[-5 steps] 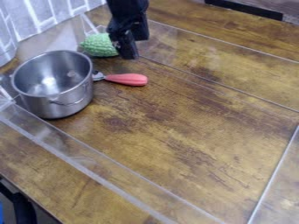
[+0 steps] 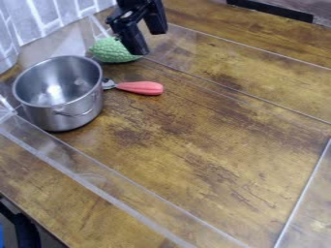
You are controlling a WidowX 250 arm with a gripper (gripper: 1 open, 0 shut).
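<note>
My black gripper hangs at the top, above a green bumpy corn-like object at the back left. Whether its fingers are open or shut is hard to tell. A steel pot stands at the left on the wooden table. A pink-handled utensil lies to the right of the pot, its metal end near the pot's side.
Clear plastic strips or edges run along the table's left, back and right. A white panel stands behind the pot. The middle and front of the table are free.
My gripper has risen steadily from beside the green object to higher above it. The pot, green object and utensil have stayed put.
</note>
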